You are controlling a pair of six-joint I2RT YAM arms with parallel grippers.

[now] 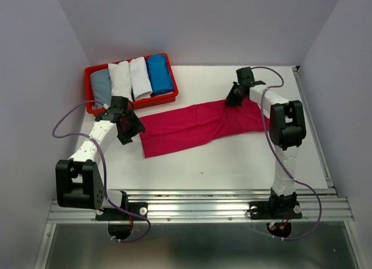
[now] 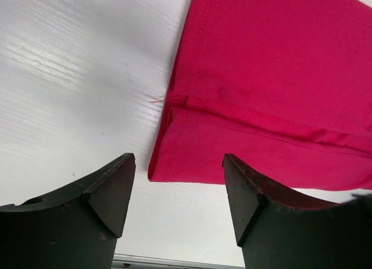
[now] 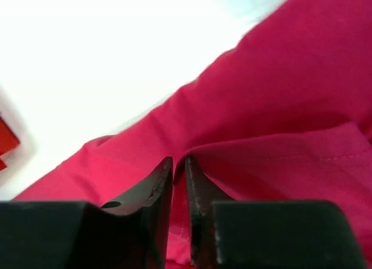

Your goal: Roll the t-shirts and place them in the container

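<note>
A red T-shirt [image 1: 180, 132] lies flat and folded lengthwise in a long strip across the table, its right end rumpled. My left gripper [image 1: 131, 129] stands open over the table by the shirt's left end; in the left wrist view that end lies beyond the open fingers. My right gripper is down on the right part of the shirt, its fingertips close together at a raised fold [image 3: 279, 153]; whether cloth is pinched between them is hard to tell.
A red bin [image 1: 173, 96] at the back left holds several rolled or folded shirts in grey, white and blue. The table's front [image 1: 215, 170] and back right are clear white surface.
</note>
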